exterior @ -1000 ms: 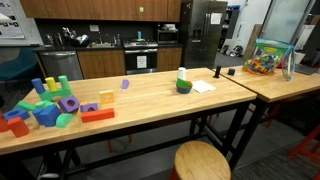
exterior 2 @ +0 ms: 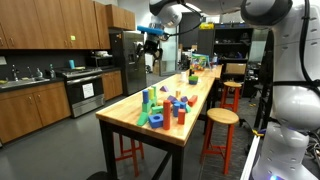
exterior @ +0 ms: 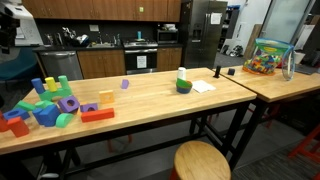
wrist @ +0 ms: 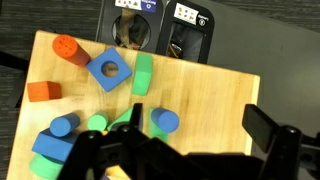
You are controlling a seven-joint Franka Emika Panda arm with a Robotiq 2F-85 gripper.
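Note:
My gripper stands open over the wooden table, its black fingers wide apart with nothing between them. In exterior view 2 the gripper (exterior 2: 150, 50) hangs well above the blocks. The wrist view shows a blue cylinder (wrist: 166, 121), a green block (wrist: 142, 74), a blue piece with a hole (wrist: 108, 69), a red-orange cylinder (wrist: 70, 49) and an orange cube (wrist: 43, 91). Exterior view 1 has a purple ring (exterior: 69, 104), a long red block (exterior: 97, 115) and an orange block (exterior: 106, 97). My gripper hides part of the wrist view's lower blocks.
Farther along the table (exterior: 150, 96) are a green bowl (exterior: 184, 87), a white cup (exterior: 181, 74) and a white sheet (exterior: 203, 86). A clear container of colourful items (exterior: 268, 58) sits at the right. A round stool (exterior: 202, 160) stands in front. The table's middle is mostly clear.
The arm has come into exterior view 1 at the upper left, where it was absent before. The blocks stay where they were.

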